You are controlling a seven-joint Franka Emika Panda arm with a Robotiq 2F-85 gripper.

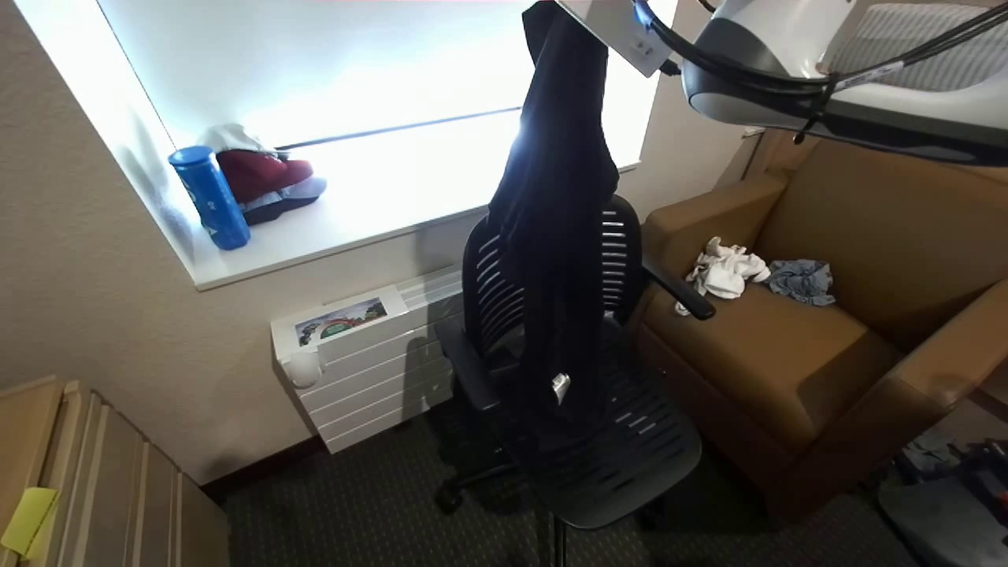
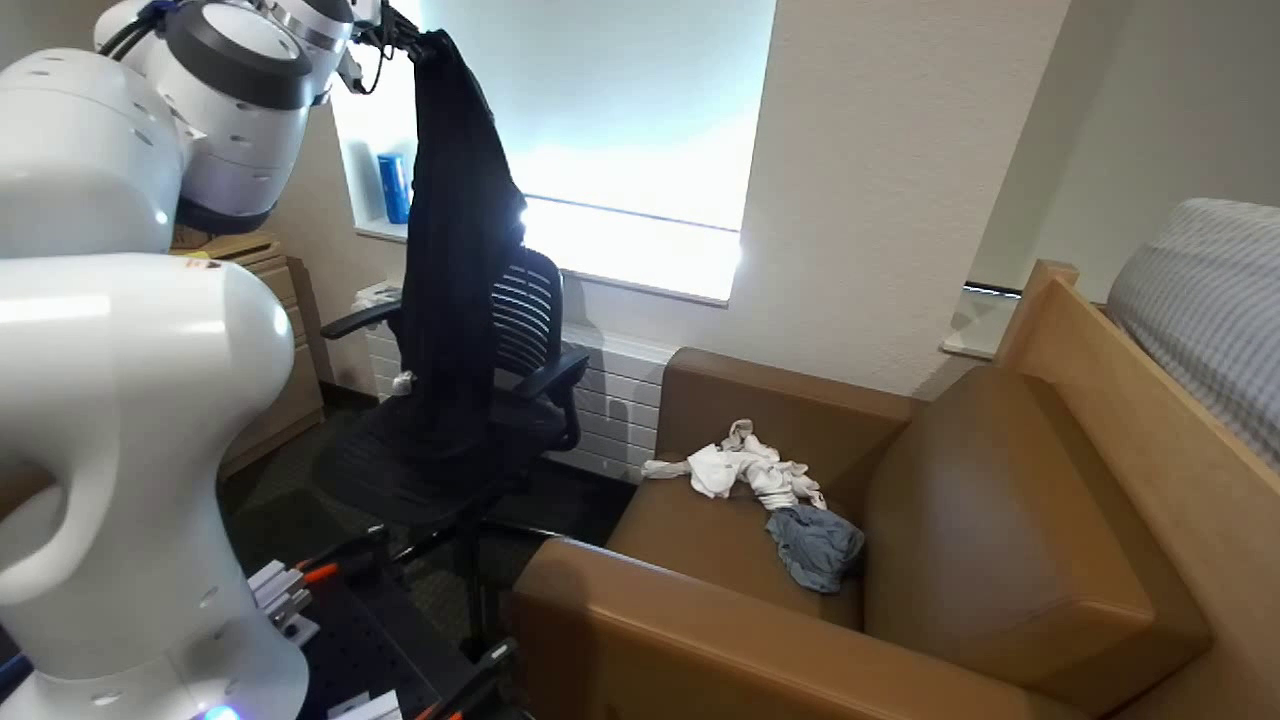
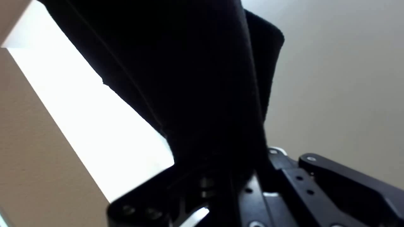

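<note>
A long black garment hangs from my gripper over the black office chair. In the wrist view the dark cloth runs into the fingers, which are shut on it, though the fingertips are mostly lost in the darkness. Its lower end reaches down to the seat, where a small white tag shows. Black on black, the exact contact with the seat is hard to make out. The middle part hangs in front of the chair's slatted backrest.
A brown armchair stands to the chair's right, with a white cloth and a grey cloth on its seat. On the windowsill are a blue canister and caps. The chair's armrests flank the garment.
</note>
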